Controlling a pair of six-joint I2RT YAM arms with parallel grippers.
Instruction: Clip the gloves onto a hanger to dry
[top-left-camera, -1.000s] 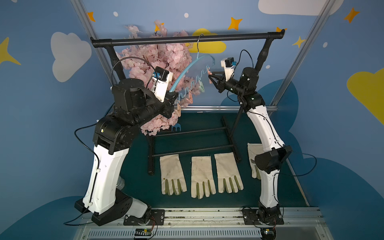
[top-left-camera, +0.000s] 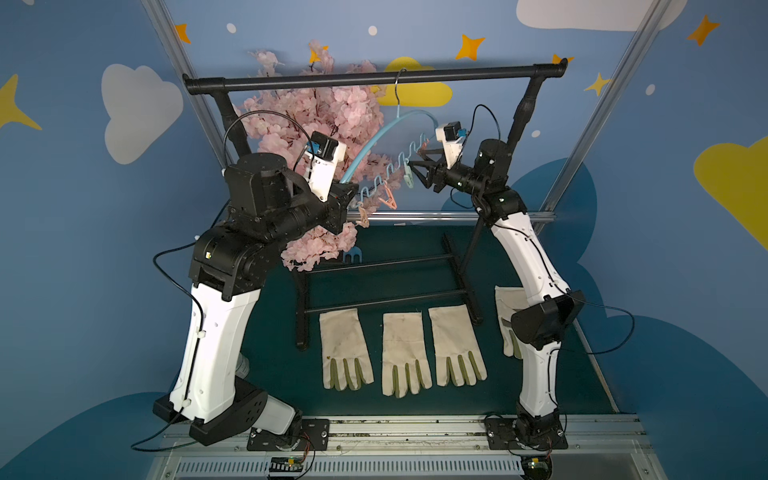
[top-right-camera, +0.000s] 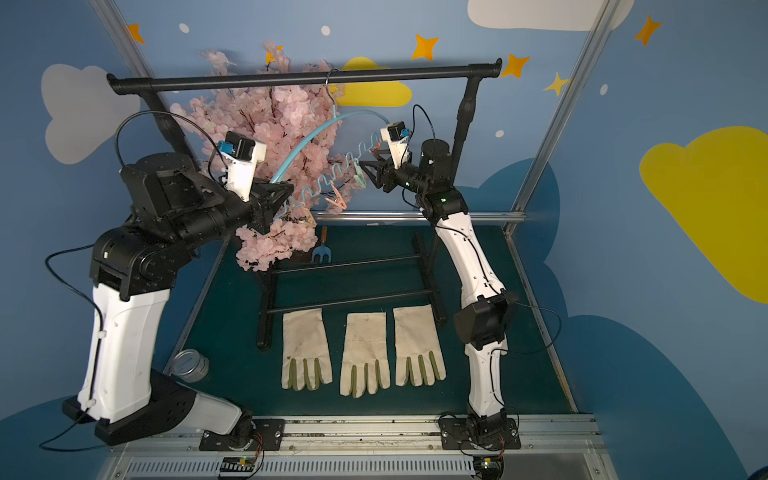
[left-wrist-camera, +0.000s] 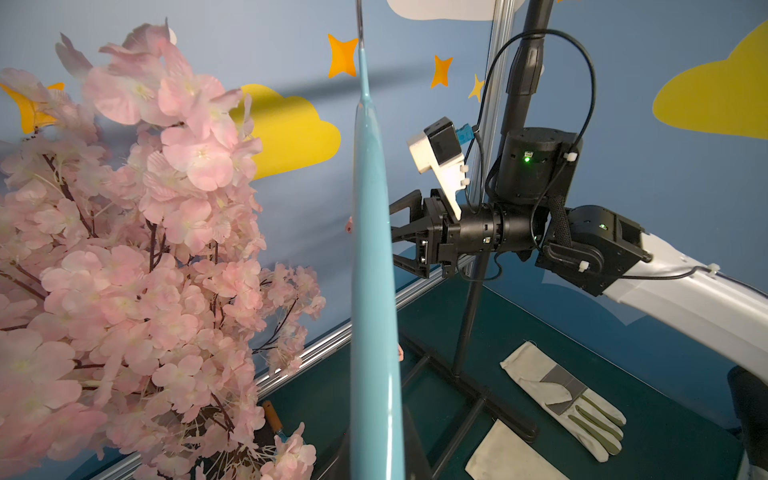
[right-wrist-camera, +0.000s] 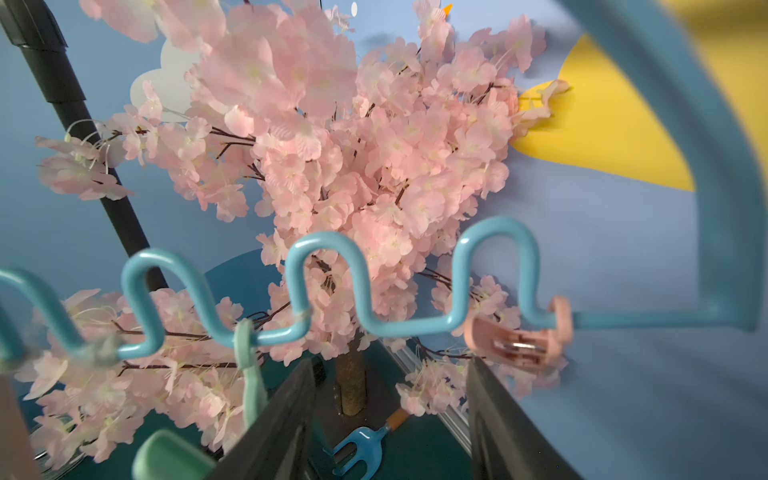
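Observation:
A light-blue hanger (right-wrist-camera: 416, 326) with a wavy lower bar hangs by its hook from the black rack. My left gripper (top-left-camera: 345, 200) is shut on the near end of the hanger. Beside the far half stands my right gripper (top-left-camera: 424, 169), its fingers part open with nothing seen between the fingers. On the bar, a pink clip (right-wrist-camera: 520, 340) sits right of those fingers and a green clip (right-wrist-camera: 249, 376) left of them. An orange clip (top-left-camera: 389, 197) hangs nearer the left gripper. White gloves with green fingers lie on the floor: left (top-left-camera: 344, 344), middle (top-left-camera: 406, 348), right (top-left-camera: 454, 340).
The rack's top rail (top-left-camera: 320, 81) spans above both arms. Pink blossom branches (top-left-camera: 320, 120) crowd behind the hanger. Another glove (left-wrist-camera: 564, 400) lies at the far right. A blue garden fork (right-wrist-camera: 364, 448) and a tin (top-right-camera: 190, 365) are on the green floor.
The right gripper has shifted slightly left and down, and the pink clip still shows just beside its fingertips. The hanger's far end has swung a little to the right. The left arm moved only slightly.

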